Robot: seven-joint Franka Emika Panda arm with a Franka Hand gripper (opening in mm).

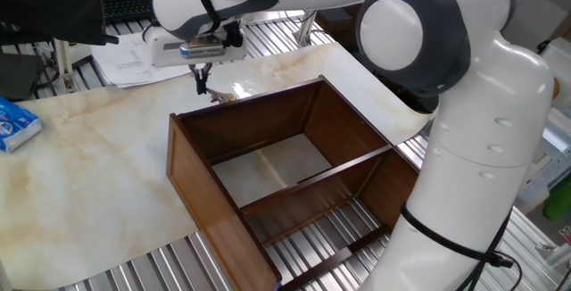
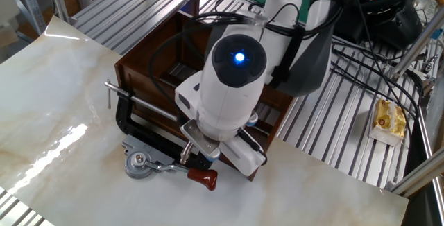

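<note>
My gripper (image 1: 202, 81) points down just beyond the far panel of a brown wooden frame (image 1: 217, 228). Its dark fingers are small and close together in exterior view 1, and whether anything lies between them is unclear. A small brassy piece (image 1: 223, 97) shows beside the fingertips, above the panel edge. From the other side, a black clamp (image 2: 128, 118) with a silver screw bar (image 2: 149, 105) lies beside the frame. Next to it sits a metal crank (image 2: 141, 162) with a red-brown handle (image 2: 202, 178). My white hand (image 2: 243, 153) covers the fingers there.
The frame has open compartments and raised walls. Marble-patterned sheet (image 1: 85, 184) lies clear to its left. A blue packet (image 1: 16, 125) rests at the left edge, papers (image 1: 134, 63) at the back. A yellow-and-white block (image 2: 387, 123) stands on the slatted table.
</note>
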